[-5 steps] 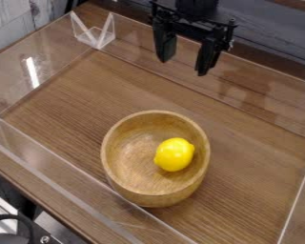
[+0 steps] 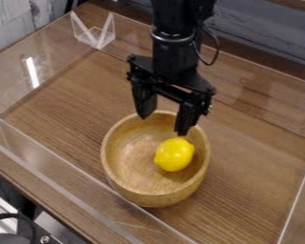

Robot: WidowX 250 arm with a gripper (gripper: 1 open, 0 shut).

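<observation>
My black gripper [image 2: 167, 118] hangs over the back part of a round wooden bowl [image 2: 130, 176], its two fingers spread wide with nothing seen between them. In the bowl, toward the right, lies a yellow round object [image 2: 174, 153], just in front of and below the fingers.
The bowl stands on a wooden surface [image 2: 53, 105] with open room to the left and right. A clear plastic object [image 2: 94, 29] stands at the back left. A board edge runs along the back, and a dark cable shows at the lower left corner.
My gripper has come down and toward the camera from the back of the surface to over the bowl. The bowl and the yellow object look unmoved.
</observation>
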